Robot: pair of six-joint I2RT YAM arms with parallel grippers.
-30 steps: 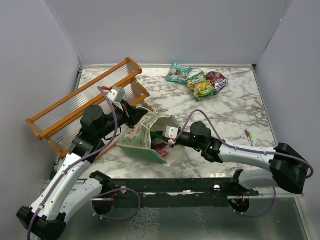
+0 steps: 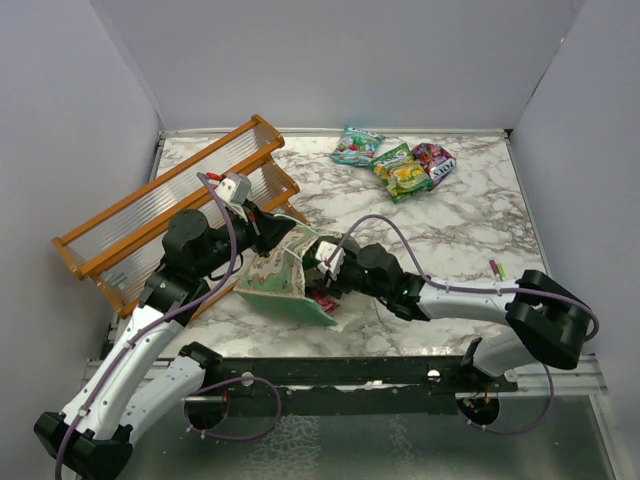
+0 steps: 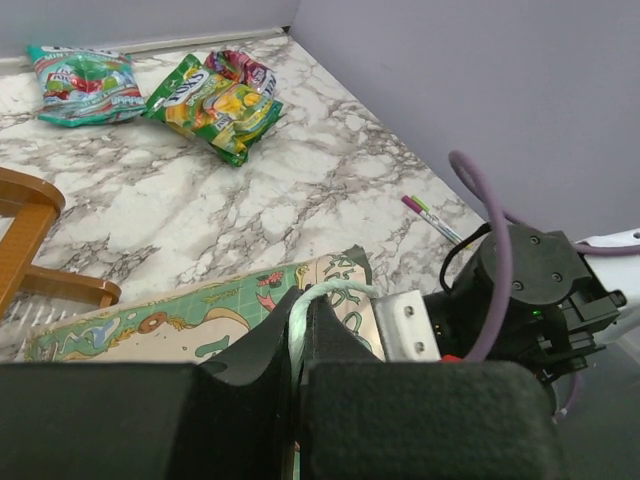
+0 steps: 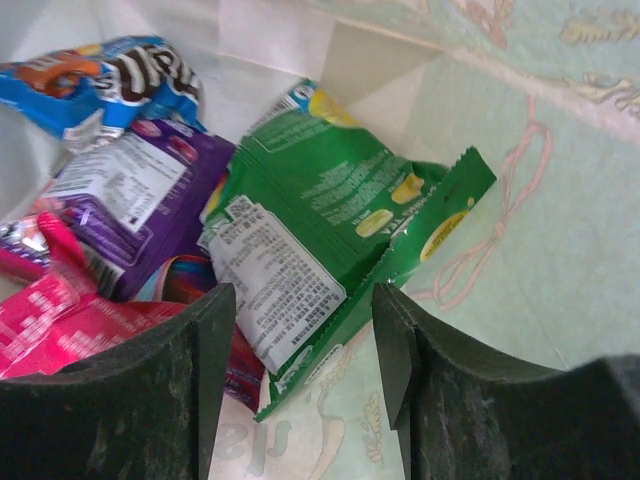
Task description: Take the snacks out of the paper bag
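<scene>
The paper bag [image 2: 280,278], pale with green print, lies on its side with its mouth toward the right. At its upper edge my left gripper [image 2: 284,226] is shut; in the left wrist view the bag's thin cord handle runs into the fingers. My right gripper is inside the bag, part open. Between and just beyond its fingertips lies a green snack packet [image 4: 330,190], with a gap to the left finger. Beside it are a purple packet [image 4: 150,190], a blue one [image 4: 120,80] and a pink one [image 4: 70,325].
Three snack packets lie on the table at the back: a teal one [image 2: 357,146], a green-yellow one [image 2: 402,173] and a dark red one [image 2: 435,161]. A wooden rack [image 2: 180,210] stands behind the bag at left. Pens [image 2: 497,270] lie at right.
The right arm has shifted in the top view, its gripper now deeper in the bag. My left arm stays still, and the packets on the table have not moved.
</scene>
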